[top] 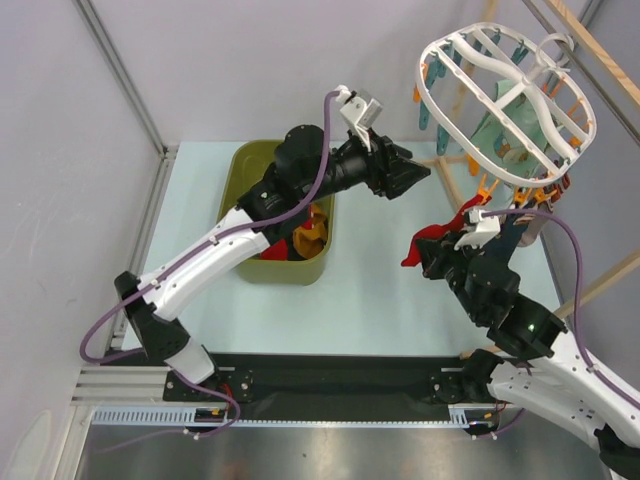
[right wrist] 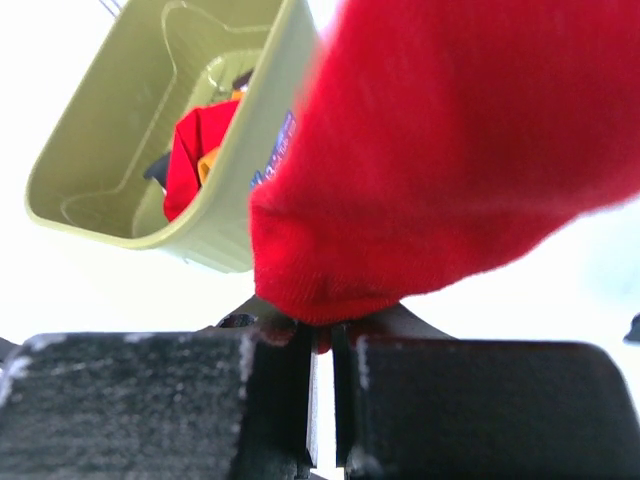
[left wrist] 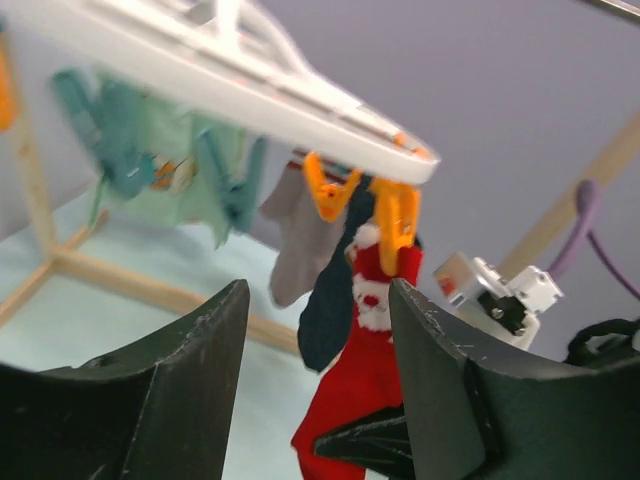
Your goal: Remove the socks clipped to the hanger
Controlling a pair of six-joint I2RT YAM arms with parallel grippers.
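The white hanger (top: 470, 148) hangs at upper right with colored clips along its rim. My right gripper (top: 432, 262) is shut on the edge of a red sock (top: 425, 240), which fills much of the right wrist view. In the left wrist view the red sock (left wrist: 350, 390) has a white pattern and stretches up to an orange clip (left wrist: 398, 225), apparently still in it. A dark sock (left wrist: 335, 300) and a grey sock (left wrist: 300, 240) hang beside it. My left gripper (top: 405, 182) stands open left of the hanger, empty.
An olive bin (top: 235, 190) with red, orange and dark cloth inside stands on the light table, partly under my left arm. A pale green cloth (left wrist: 165, 150) hangs from teal clips. Wooden bars (top: 605, 282) frame the right side.
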